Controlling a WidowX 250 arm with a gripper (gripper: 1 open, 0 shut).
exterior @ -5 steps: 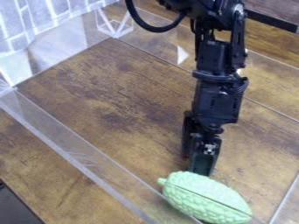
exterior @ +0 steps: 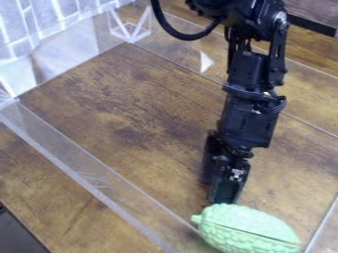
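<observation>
My black gripper [exterior: 224,183] points down onto the wooden board, its tip low and just behind a pale green bumpy oblong object [exterior: 248,229] at the bottom right. That object looks like a toy vegetable and lies on its side with its near part cut off by the frame edge. The fingers are dark and overlap in this view, so whether they are open or shut is unclear.
Clear plastic walls [exterior: 93,188] border the wooden work area [exterior: 119,109] on the left and back. A pale grid-patterned cloth or rack sits at the top left. The middle and left of the board are bare.
My gripper has shifted very slightly over the last second, staying low at the same place. The green object has moved a little to the right and changed its angle slightly.
</observation>
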